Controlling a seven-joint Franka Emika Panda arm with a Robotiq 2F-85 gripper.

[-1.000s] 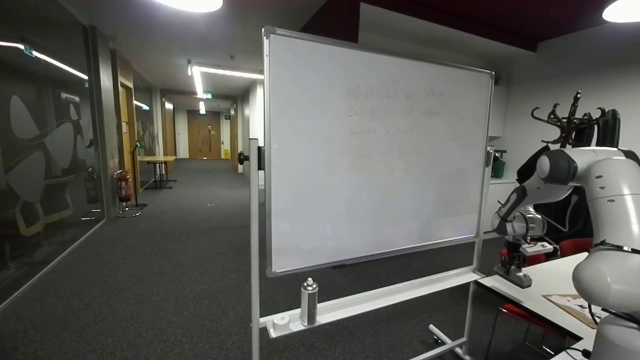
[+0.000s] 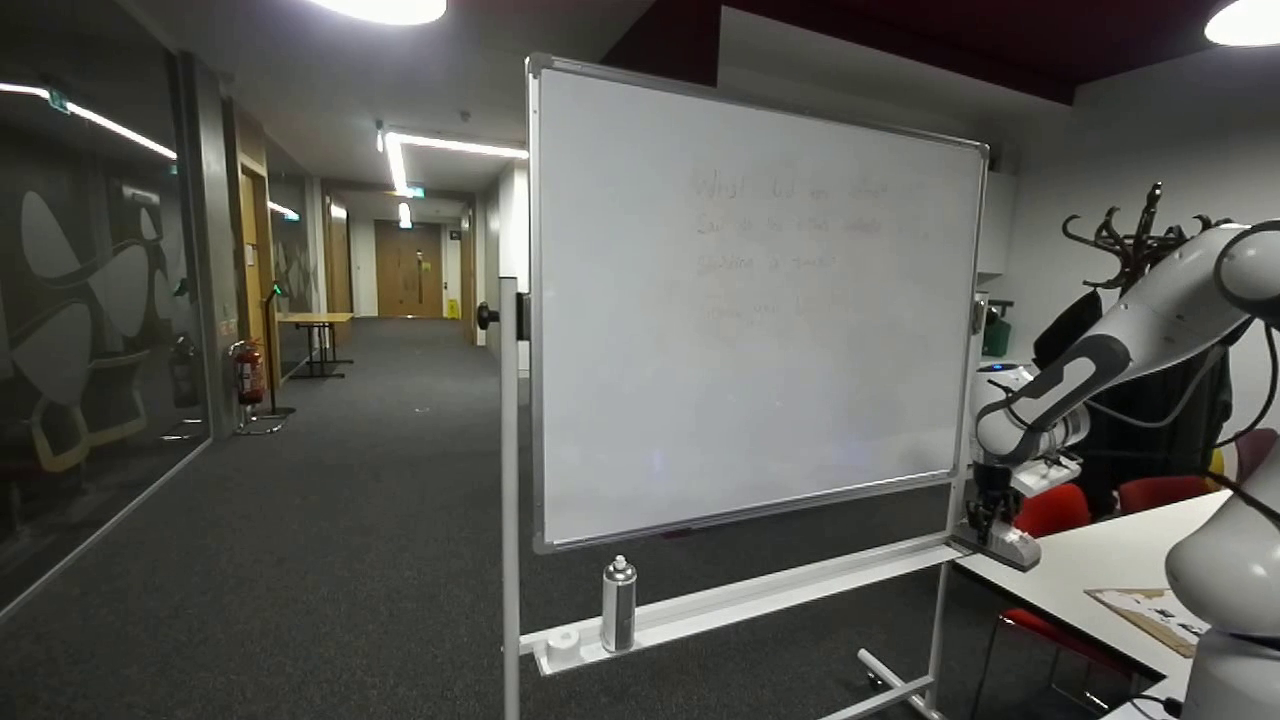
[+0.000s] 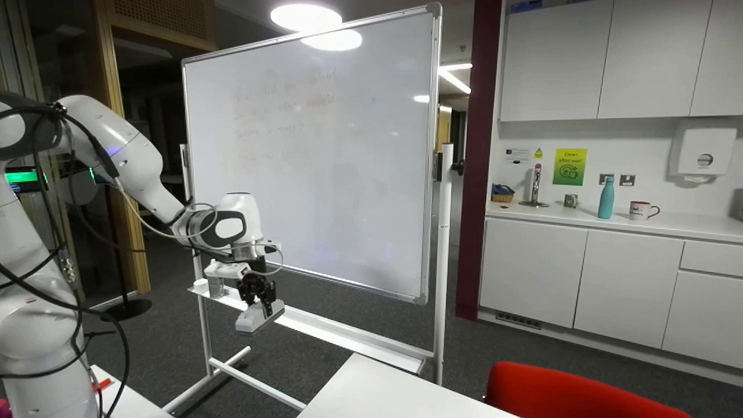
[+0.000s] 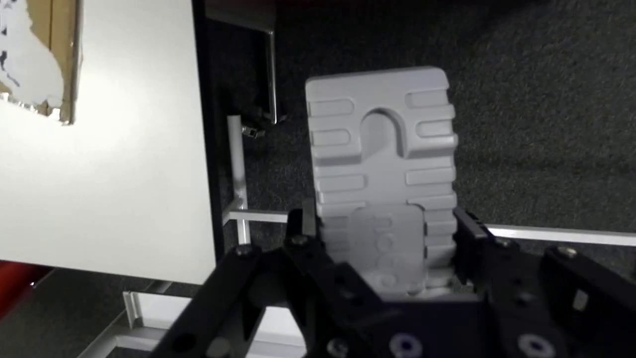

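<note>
A light grey ribbed block, looking like a whiteboard eraser (image 4: pixel 384 173), is clamped between the black fingers of my gripper. In exterior view 2 the gripper (image 3: pixel 259 301) points down with the eraser (image 3: pixel 256 318) below it, held in the air in front of the whiteboard's tray (image 3: pixel 327 331). The whiteboard (image 2: pixel 744 324) stands upright on its frame. Faint rubbed writing (image 2: pixel 780 240) shows on its upper part. Exterior view 1 shows the gripper (image 2: pixel 986 516) by the board's right post, the eraser (image 2: pixel 1008 546) under it.
A spray can (image 2: pixel 618 606) and a small white roll (image 2: pixel 563 649) stand at the tray's left end. The white table (image 4: pixel 119 149) lies beside the eraser, with cardboard (image 4: pixel 56 65) on it. A red chair (image 3: pixel 571 393) stands by the table.
The arm has swung and reached out. The gripper with the eraser has moved slightly left in exterior view 1, from over the table toward the whiteboard's post. Its hold looks the same.
</note>
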